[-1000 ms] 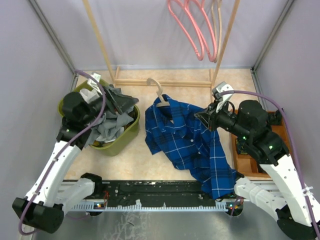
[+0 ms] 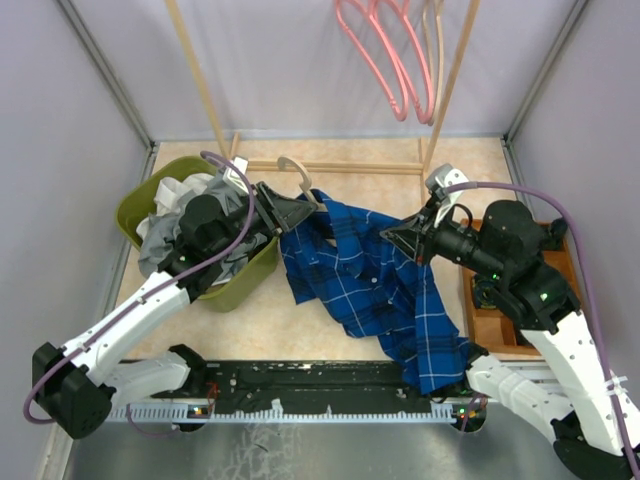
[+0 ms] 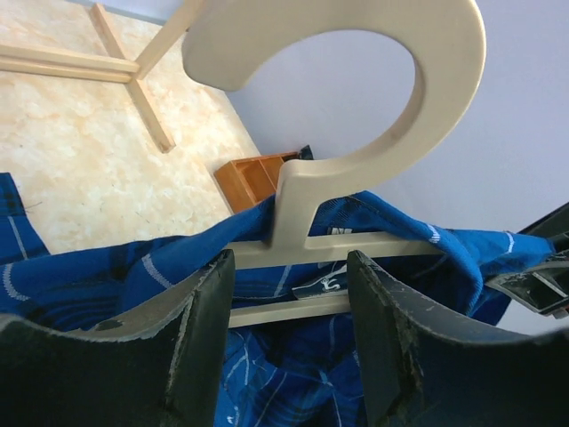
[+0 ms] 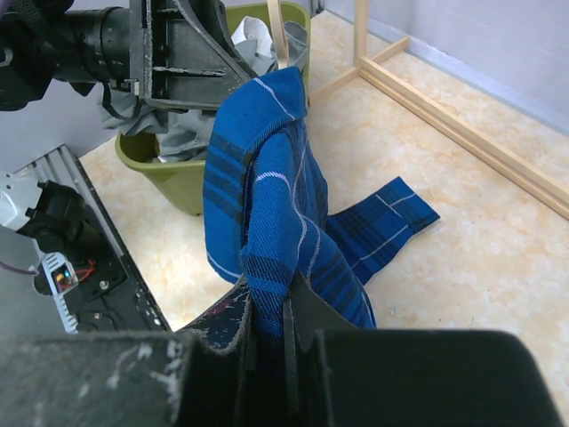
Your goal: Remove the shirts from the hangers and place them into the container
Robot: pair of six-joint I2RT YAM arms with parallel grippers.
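A blue plaid shirt (image 2: 355,285) hangs over the table from a beige hanger (image 3: 444,62), which still sits in its collar. My right gripper is shut on the shirt's shoulder, with bunched cloth running up between its fingers. At the collar, my left gripper stands part open, its two fingers (image 3: 200,329) on either side of the hanger's neck. Behind those fingers, the hanger's bars cross the gap with blue cloth around them. In the top view the left fingertips are partly hidden at the collar.
On the left stands a green bin (image 2: 240,290) filled with grey and white cloth. A wooden box (image 2: 500,325) lies on the right, behind my right arm. Pink hangers (image 2: 400,75) hang from the wooden rack (image 2: 340,167) at the back.
My left gripper has moved right from above the bin to the hanger at the collar. The hanger and collar have shifted slightly left. My right arm has barely moved.
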